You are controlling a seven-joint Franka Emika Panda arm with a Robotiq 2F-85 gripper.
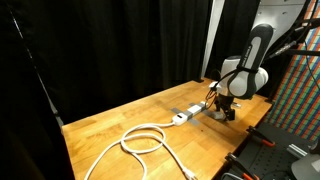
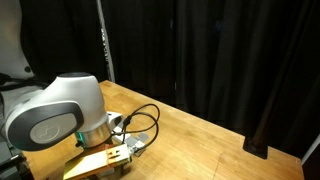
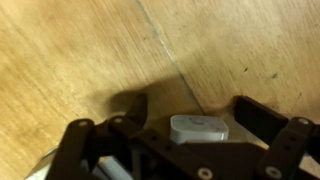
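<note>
In the wrist view, a small pale grey-white piece with a rounded end [image 3: 199, 127] lies between the two black fingers of my gripper. Gaps show on both sides of it, so the fingers stand part open and do not visibly grip it. The fingertips are close to the wooden table [image 3: 60, 60]. From exterior view 1, the gripper [image 1: 224, 110] is low over the table's right end; the small piece cannot be made out clearly there. The arm [image 2: 75, 115] hides much of the fingers in exterior view 2.
A white power strip [image 1: 190, 113] lies just left of the gripper, its white cable [image 1: 128, 142] looped across the table's middle. A black item [image 2: 257, 146] stands at the back edge by the dark curtain [image 2: 230, 70]. The table's left part is largely clear.
</note>
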